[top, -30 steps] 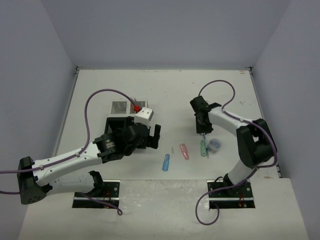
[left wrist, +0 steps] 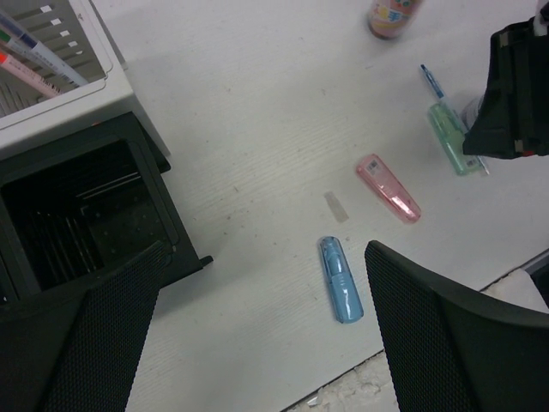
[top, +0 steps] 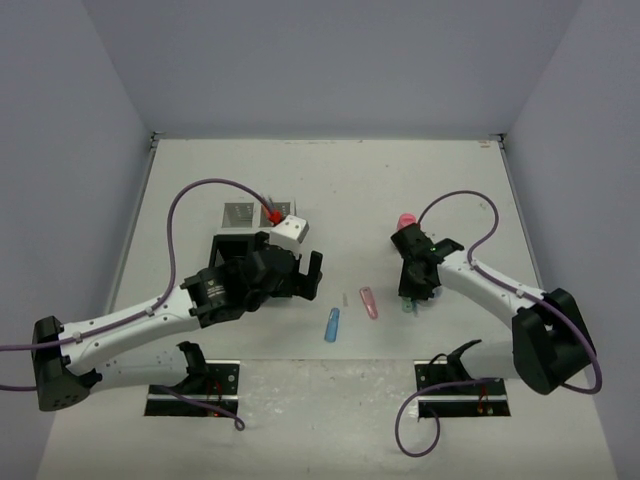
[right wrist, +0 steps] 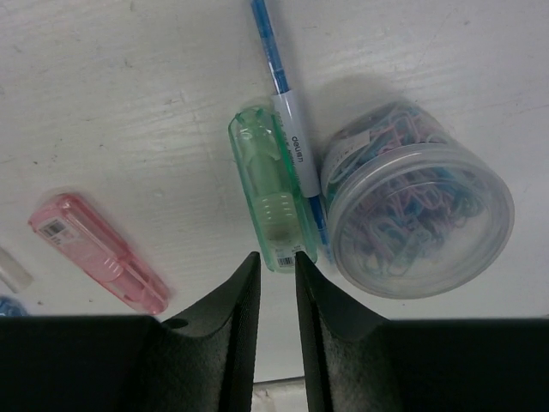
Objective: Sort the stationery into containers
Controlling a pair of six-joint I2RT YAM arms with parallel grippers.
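Observation:
My left gripper is open and empty beside the black box (left wrist: 167, 206). A white basket (left wrist: 120, 90) behind the box holds pens (left wrist: 60, 64). On the table lie a blue case (left wrist: 341, 283), a pink case (left wrist: 389, 189) and, further right, a green case (right wrist: 266, 184). A blue pen (right wrist: 268, 43) with a white label lies along the green case. Beside the pen is a clear tub of coloured paper clips (right wrist: 403, 197). Over the near end of the green case, my right gripper stands slightly open, with bare table showing between its fingers.
A pink printed cylinder (left wrist: 393, 15) stands behind the right gripper. A small pale piece (left wrist: 336, 207) lies between the blue and pink cases. Much of the back of the table (top: 340, 180) is clear. The table's front edge runs close to the blue case.
My right gripper has moved toward the front of the table and slightly right, now covering part of the tub and green case from above. The pink cylinder has come into view. The left arm is still.

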